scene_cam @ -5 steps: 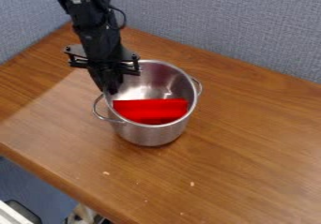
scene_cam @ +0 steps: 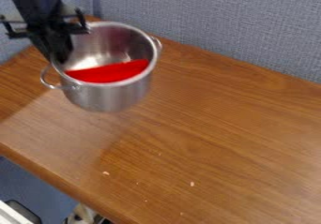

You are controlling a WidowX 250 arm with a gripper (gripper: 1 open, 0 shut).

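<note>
A steel pot (scene_cam: 111,93) with two loop handles is at the upper left of the camera view, tilted a little and apparently raised, with a red object (scene_cam: 107,72) lying inside it. My black gripper (scene_cam: 58,53) is at the pot's left rim, shut, seemingly on that rim; the fingertips are blurred and partly hidden.
The wooden table (scene_cam: 213,153) is clear across its middle and right. A grey padded wall (scene_cam: 238,31) runs along the back. The table's front-left edge drops to a blue-grey floor with some objects at the bottom left.
My gripper and the pot, with the red object in it, have moved left and up, away from the middle of the table.
</note>
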